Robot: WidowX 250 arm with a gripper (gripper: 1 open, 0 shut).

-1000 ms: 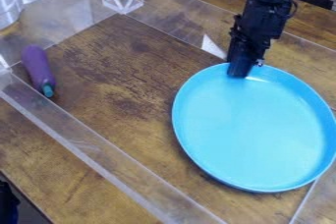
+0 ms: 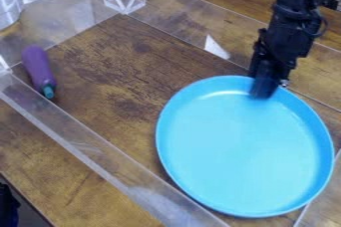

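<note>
A large blue round plate [image 2: 242, 149] lies on the wooden surface at the right half of the camera view. My black gripper [image 2: 262, 84] is at the plate's far rim, its tips low over the edge; whether they pinch the rim is hidden by the gripper body. A purple object with a teal tip [image 2: 39, 70] lies at the far left.
Clear plastic walls border the wooden surface [image 2: 120, 72] along the back and the near left. The middle left of the wood is bare. A small white triangular piece shows behind the plate.
The plate has shifted left and toward the viewer. My gripper has moved along with it at the rim, slightly right and lower in the view.
</note>
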